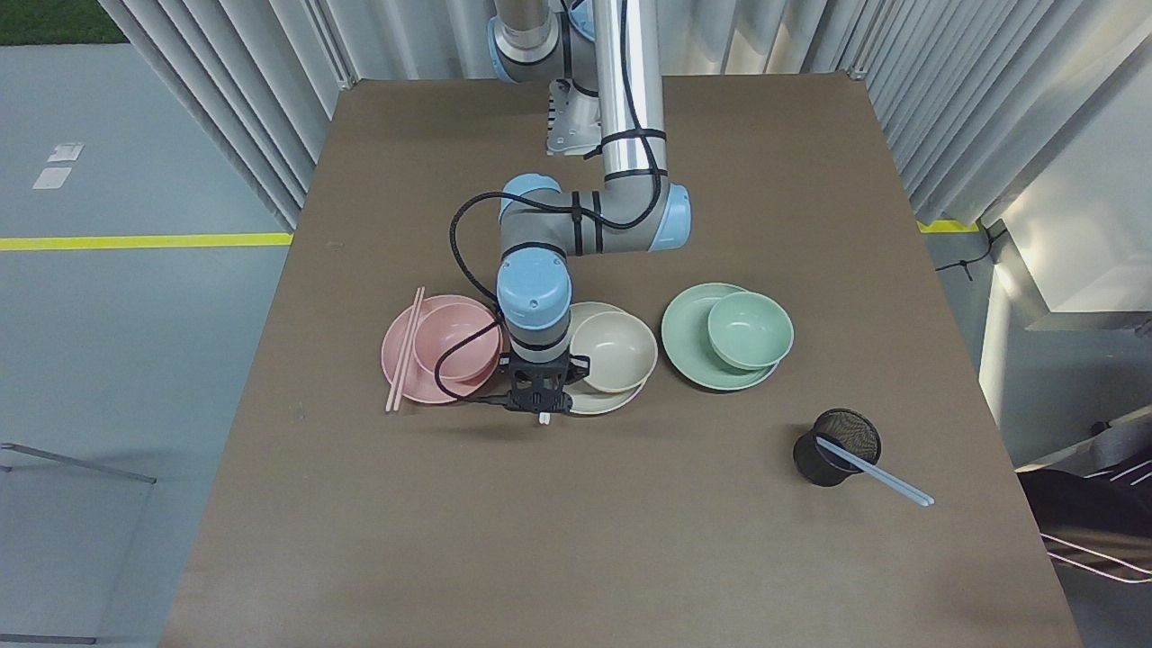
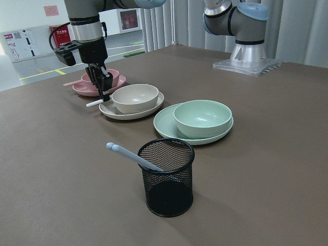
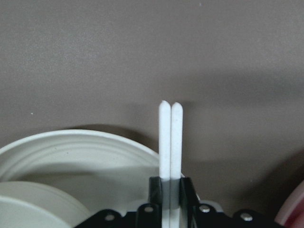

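My gripper (image 1: 540, 391) (image 2: 102, 92) is shut on a pair of white chopsticks (image 3: 165, 137) at the left edge of the cream plate (image 2: 123, 115), beside the cream bowl (image 1: 612, 347). In the wrist view the two sticks lie side by side between the black fingers, tips toward the top. Pink chopsticks (image 1: 402, 351) rest on the pink plate (image 1: 394, 340) with its pink bowl (image 1: 459, 335). A green bowl (image 1: 751, 324) sits on the green plate (image 1: 688, 335).
A black mesh cup (image 1: 821, 464) stands at front right, with light blue chopsticks (image 1: 896, 481) leaning out of it. The front of the table (image 1: 540, 540) is otherwise clear.
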